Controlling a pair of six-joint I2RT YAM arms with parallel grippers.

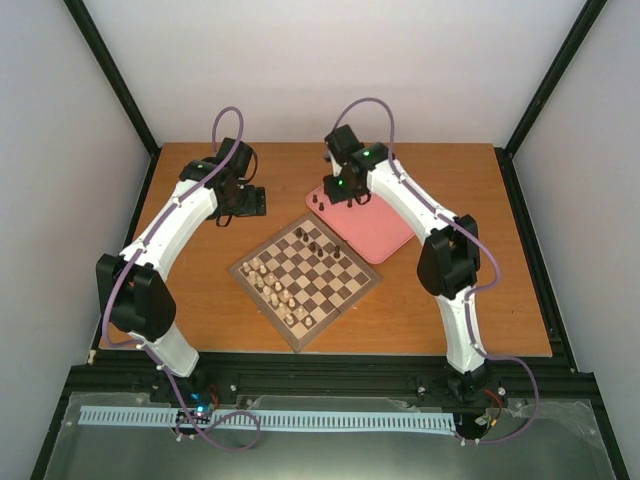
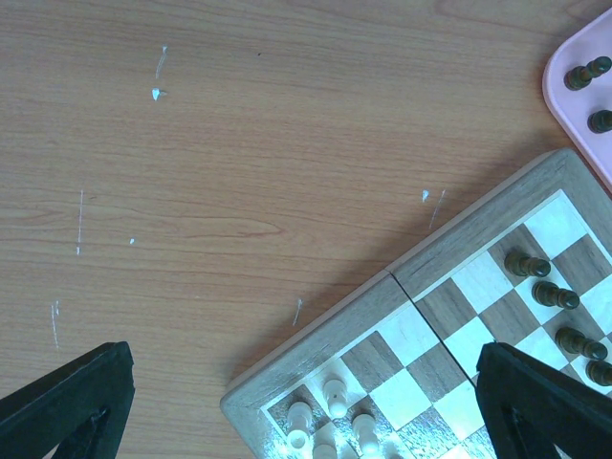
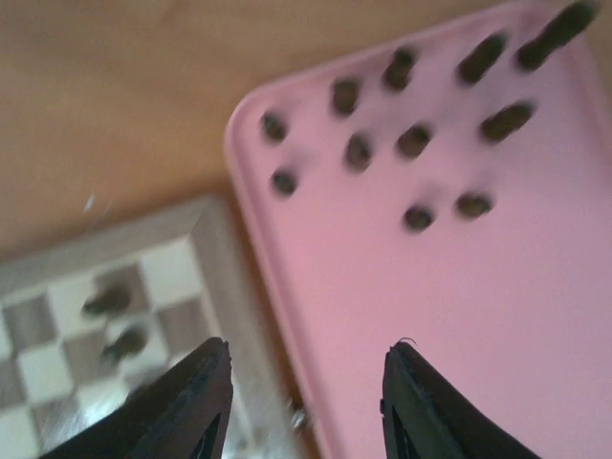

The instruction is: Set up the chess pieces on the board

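On the chessboard [image 1: 305, 276] the light pieces [image 1: 268, 284] stand along the lower-left side. Several dark pieces [image 1: 318, 249] stand near the opposite side, also visible in the left wrist view as dark pieces [image 2: 528, 264]. More dark pieces [image 3: 413, 142] stand upright on the pink tray [image 3: 335, 258], grouped toward its far end. My right gripper is open over the tray and the board's edge, with nothing between its fingers; that view is blurred. Over bare table left of the board, my left gripper stands open and empty.
The pink tray [image 1: 372, 232] lies close along the board's upper-right edge, its near part bare. Bare wooden table [image 1: 460, 300] spreads to the right, and also behind the board between the two arms.
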